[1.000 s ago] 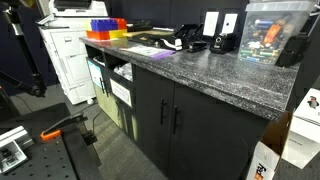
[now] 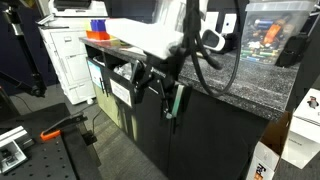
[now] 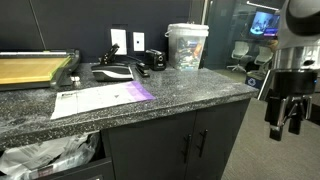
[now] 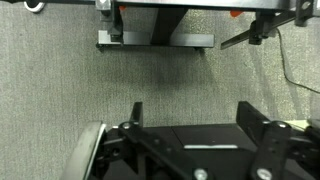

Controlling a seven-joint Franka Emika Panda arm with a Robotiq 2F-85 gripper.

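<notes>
My gripper (image 2: 158, 97) hangs pointing down in front of the black cabinet (image 2: 215, 135) in exterior view 1, its fingers spread apart. At the right edge of exterior view 2, the gripper (image 3: 285, 128) is over the floor, to the right of the cabinet doors (image 3: 150, 150) and their two upright dark handles (image 3: 187, 148). Both doors appear shut. In the wrist view, the open gripper has only grey carpet (image 4: 190, 80) and a dark edge between its fingers, nothing held.
Above the cabinet runs a speckled dark countertop (image 3: 120, 112) carrying a clear bin (image 3: 185, 45), a black phone-like device (image 3: 112, 72), papers (image 3: 100, 97) and a wooden-topped tray (image 3: 30, 68). White boxes (image 2: 300, 135) stand at the right. Open floor lies before the cabinet.
The arm was out of view about a second ago, and now it is in view. It is now covering part of the countertop and cabinet doors.
</notes>
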